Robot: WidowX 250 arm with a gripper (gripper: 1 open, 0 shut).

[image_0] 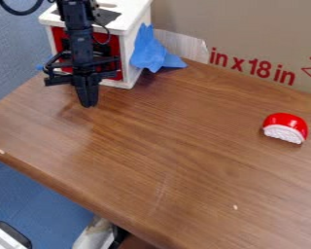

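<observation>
My gripper [86, 95] hangs low at the upper left of the camera view, fingers pointing down at the wooden table [158, 175], just in front of a white box with a red interior [113, 53]. Whether the fingers are open or shut is hard to tell in the dark silhouette. A blue cloth [155, 53] lies against the box's right side. A red object with a white underside [286, 127] rests alone on the right of the table.
A cardboard panel [249, 39] with red printing stands along the back edge. The middle and front of the table are clear. Beyond the left edge is a blue surface [22, 180].
</observation>
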